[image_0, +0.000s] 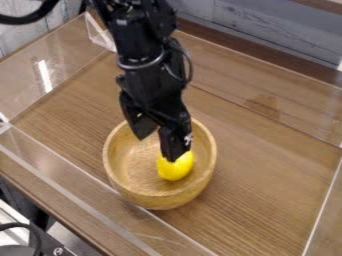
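A wooden bowl (146, 181) sits at the lower middle, holding a small yellow object (177, 166) in its right half. The black gripper (159, 128) hangs over the back of the bowl, above and just behind the yellow object. Its dark parts overlap, so whether it is open or shut is unclear.
The wooden table (266, 168) is clear to the right and left of the bowl. A pale wall (267, 40) runs along the back right. A black cable (20, 240) lies at the lower left corner.
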